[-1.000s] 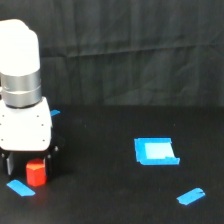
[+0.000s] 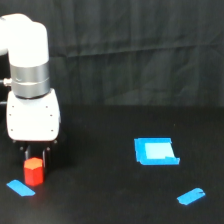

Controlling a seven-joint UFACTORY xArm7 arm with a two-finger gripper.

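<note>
A red block point(image 2: 34, 173) with a six-sided outline sits on the black table at the lower left of the camera view. Right above and behind it is my gripper point(image 2: 36, 154), pointing down from the white arm. Its dark fingers stand about as far apart as the block is wide. The block hides part of them, and against the black table I cannot tell whether they touch its sides.
A blue strip point(image 2: 20, 187) lies on the table just front-left of the block. A white square bordered in blue point(image 2: 157, 151) is right of centre, and another blue strip point(image 2: 191, 196) is at the lower right. The table between is clear.
The arm has shifted to the right and now stands over the block. My fingers look closer together than before. The block sits very slightly further left.
</note>
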